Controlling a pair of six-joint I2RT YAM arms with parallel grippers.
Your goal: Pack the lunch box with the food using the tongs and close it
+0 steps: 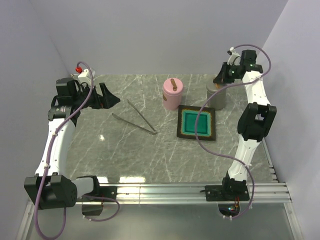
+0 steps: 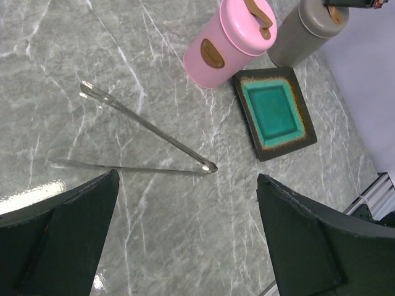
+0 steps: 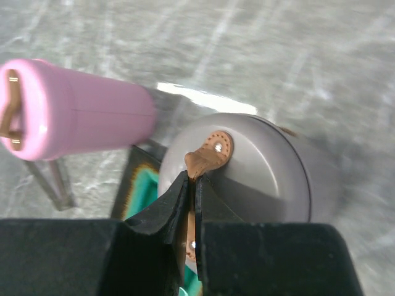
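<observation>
A grey lunch box (image 1: 217, 98) with a tan leather strap handle (image 3: 210, 154) is at the back right, just behind the green plate. My right gripper is shut on that strap, above the lid. Whether the box's base touches the table is hard to tell. Beside it on the left stands a pink lunch box (image 1: 172, 95), lid on, with a brown strap. The square green plate (image 2: 274, 111) with a dark rim lies flat in front of both. On the far left my left gripper (image 1: 112, 96) hangs open and empty over the table.
Metal tongs (image 1: 140, 120), spread in a V, lie left of the plate. The marble table's (image 1: 120, 155) front and left areas are clear. A metal rail (image 1: 160, 192) runs along the front edge, and a wall (image 1: 300, 100) bounds the right side.
</observation>
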